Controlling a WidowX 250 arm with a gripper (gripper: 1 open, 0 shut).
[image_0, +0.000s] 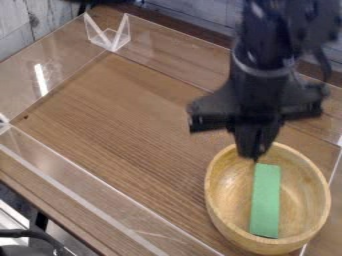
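Note:
A wooden bowl sits at the lower right of the table, with a green rectangular block lying inside it. My black gripper hangs above the back of the bowl, blurred by motion. Its fingertips are close together, and nothing shows between them.
The wooden table is clear across the left and middle, with clear edging strips along its left side. A clear V-shaped piece stands at the back left. A dark cable lies at the lower left corner, off the table.

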